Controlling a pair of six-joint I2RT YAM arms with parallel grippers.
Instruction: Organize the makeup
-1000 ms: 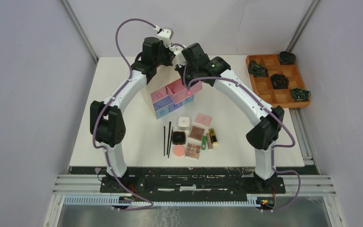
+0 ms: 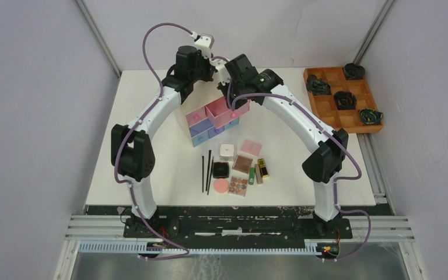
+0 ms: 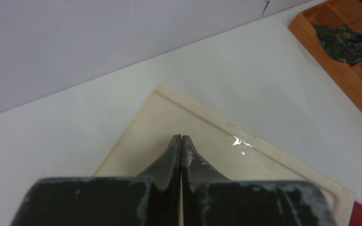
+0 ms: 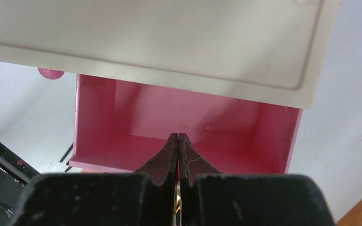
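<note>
A small drawer organizer (image 2: 201, 131) has cream top and pink and blue drawers, with an open, empty-looking pink drawer (image 4: 184, 113). My left gripper is shut on the organizer's cream top (image 3: 141, 136), at the back. My right gripper is shut with nothing visible between its fingers, over the pink drawer. On the table lie a pink square (image 2: 251, 147), white jar (image 2: 227, 151), brown palette (image 2: 242, 164), black container (image 2: 221, 170), pink round case (image 2: 220, 186), eyeshadow palette (image 2: 237, 186), several pencils, green tube (image 2: 251, 175) and gold item (image 2: 263, 168).
A wooden compartment tray (image 2: 350, 121) with dark bundles stands at the back right. The table (image 2: 291, 181) is clear at right of the makeup and at far left. A wall runs behind the table.
The right arm has shifted very slightly around the pink drawer. The left arm and the makeup look unchanged.
</note>
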